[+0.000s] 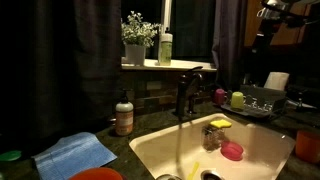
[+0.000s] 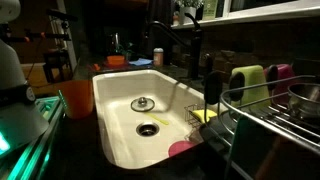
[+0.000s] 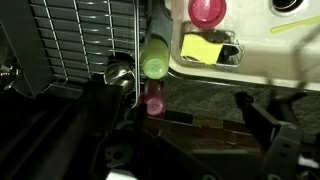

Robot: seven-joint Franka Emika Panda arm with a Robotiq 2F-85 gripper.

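High at the upper right of exterior view 1, my gripper (image 1: 262, 40) hangs above the dish rack side of the counter. It stands open in the wrist view, its dark fingers (image 3: 262, 112) spread with no object between them. Below it are a green cup (image 3: 155, 58) and a pink cup (image 3: 153, 98) at the rack's edge. In the sink (image 2: 120, 105) sit a yellow sponge (image 3: 200, 48) in a clear or wire holder, a round pink dish (image 3: 207, 12), a thin yellow utensil (image 2: 158, 118) and a round lid (image 2: 143, 103).
The wire dish rack (image 3: 88, 40) holds a metal bowl (image 2: 305, 98). A tall dark faucet (image 1: 187, 92) rises behind the sink. An orange container (image 2: 77, 98), a soap bottle (image 1: 124, 115) and a blue cloth (image 1: 74, 155) are around it. Counter between sink and wall is mostly bare.
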